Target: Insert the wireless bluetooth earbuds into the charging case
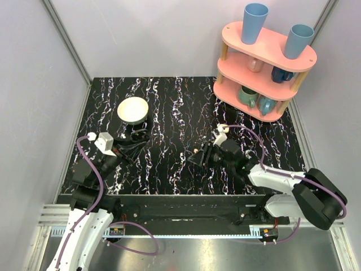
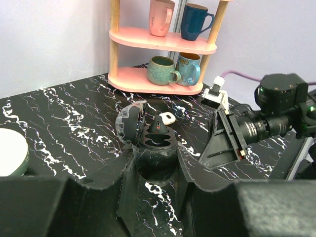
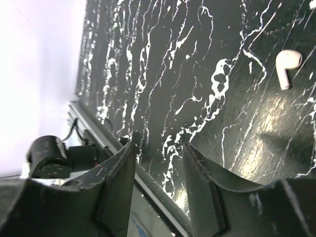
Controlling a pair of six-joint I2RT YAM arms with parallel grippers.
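The dark charging case (image 2: 157, 150), lid open and wrapped in clear film, is gripped upright above the table, with my left gripper shut on it. Its two round earbud slots show. From above, the case (image 1: 139, 134) is dark and hard to make out. On the black marbled table lies a white earbud (image 3: 287, 66), to the left of my right gripper. That gripper is open, with only tabletop between its fingers. Seen from the top, an earbud (image 1: 196, 151) peeks out close by the right gripper's fingers (image 1: 207, 153); a second one is not visible there.
A rounded white item (image 2: 168, 118) stands behind the held case, partly covered by the right arm in the top view. A white bowl (image 1: 133, 110) sits at the back left. A pink shelf (image 1: 256, 79) with several cups occupies the back right. Mid-table is clear.
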